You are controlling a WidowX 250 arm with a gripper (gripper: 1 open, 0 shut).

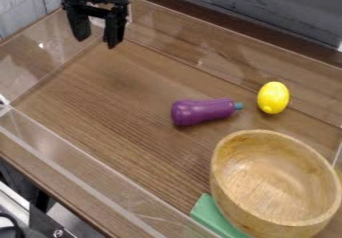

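Note:
My gripper (96, 32) is at the top left of the camera view, dark and open, high over the wooden floor of the bin, well apart from the objects. A purple eggplant (201, 111) lies near the middle right, and a yellow lemon-like object (273, 97) sits to its right. A large tan bowl (274, 187) fills the lower right.
A green flat item (211, 218) lies partly under the bowl's lower left. The left and middle of the wooden surface (100, 112) are clear. Bin walls edge the top and left.

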